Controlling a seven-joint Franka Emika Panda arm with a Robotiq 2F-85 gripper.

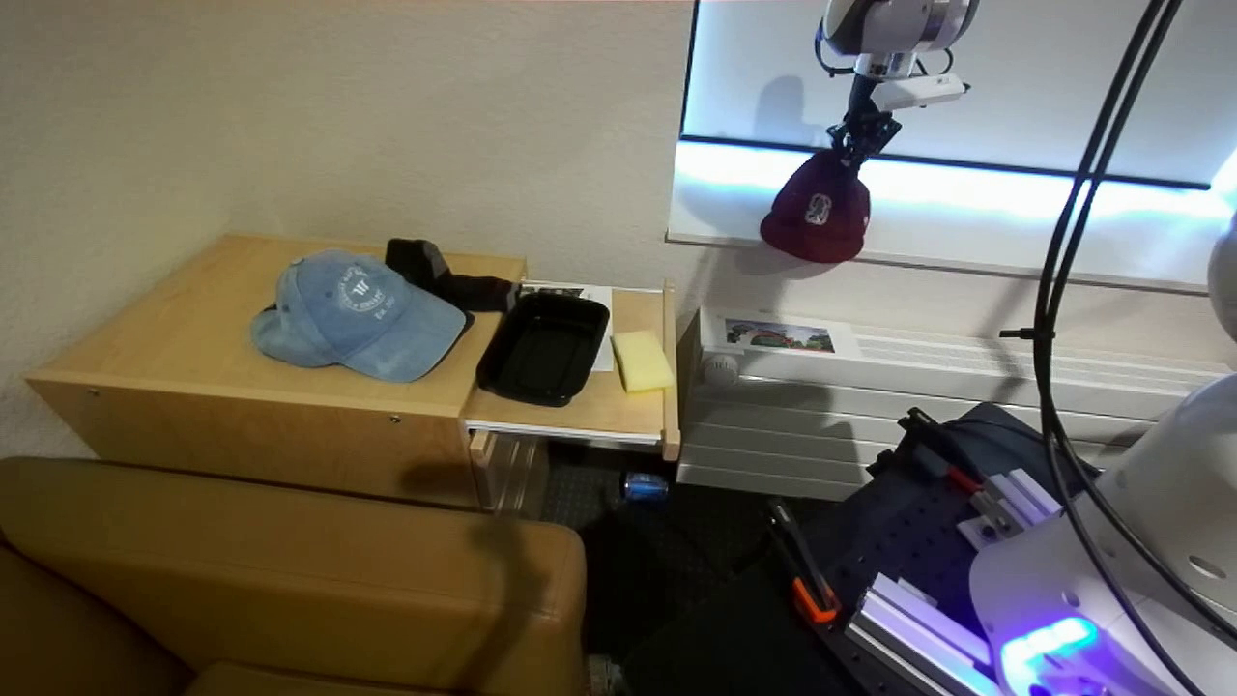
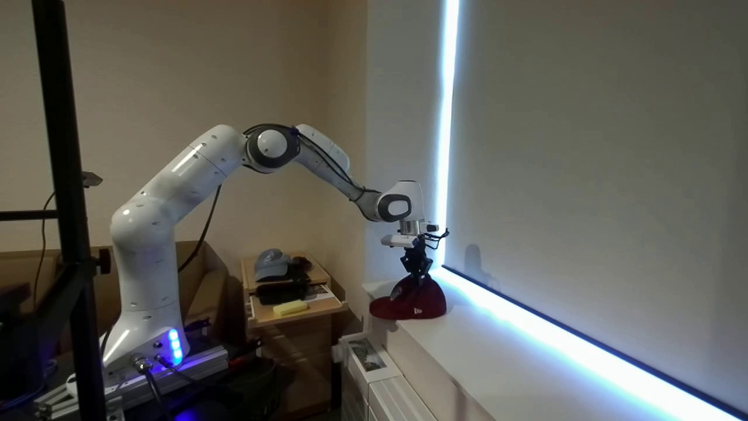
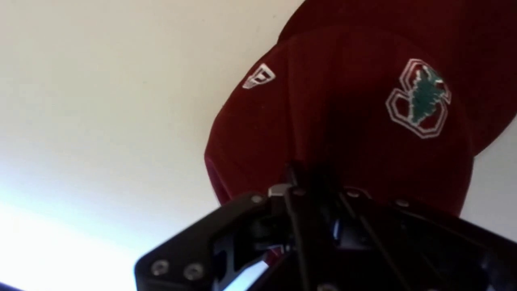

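A maroon cap [image 1: 812, 217] is at the near edge of the white windowsill [image 2: 484, 330], its crown directly below my gripper [image 1: 849, 159]. In the exterior view from the other side, the cap [image 2: 414, 302] overlaps the sill's edge; whether it rests fully on the sill I cannot tell. The wrist view shows the cap [image 3: 339, 111] with its white-and-green emblem [image 3: 420, 99] at upper right. There my gripper is shut at the crown, on what looks like a thin fold of cloth. The fingertips are dark and partly hidden against the fabric.
A blue cap [image 1: 348, 313] and a dark cloth [image 1: 446, 276] lie on the wooden cabinet. Its pulled-out drawer carries a black tray [image 1: 545, 348] and a yellow sponge [image 1: 641, 360]. Below the sill runs a radiator [image 1: 765, 429]. The sill right of the maroon cap is clear.
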